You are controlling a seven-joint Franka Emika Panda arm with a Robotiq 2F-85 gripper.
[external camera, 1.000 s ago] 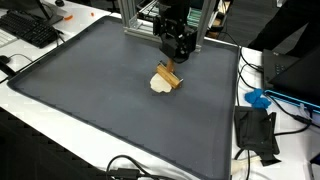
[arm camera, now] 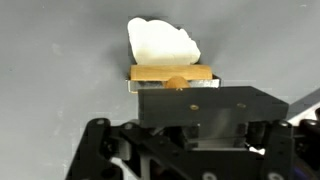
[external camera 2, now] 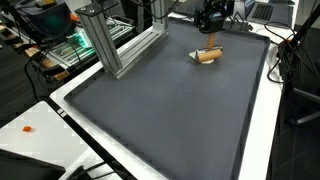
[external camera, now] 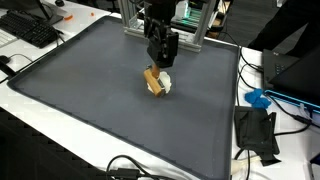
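Observation:
My gripper (external camera: 157, 64) points down and is shut on the upright handle of a wooden tool (external camera: 154, 81). The tool is T-shaped, with a light wooden crossbar (arm camera: 172, 73) under the handle and a narrow metal strip beside the bar. A pale, irregular, flat piece (arm camera: 160, 44) lies right next to the crossbar in the wrist view. In exterior view 2 the wooden tool (external camera 2: 207, 57) stands low over the grey mat; whether its lower edge touches the mat cannot be told. The gripper's dark body hides most of the handle in the wrist view.
A large grey mat (external camera: 110, 110) is mostly bare toward the front and left. A keyboard (external camera: 32, 29) lies at the far left. Cables, a blue item (external camera: 258, 98) and a dark pouch (external camera: 255, 132) are on the right. A frame stands behind the gripper.
In exterior view 1 my gripper and the wooden tool have shifted left. The crossbar was right of the pale piece and is now at its left, tilted differently.

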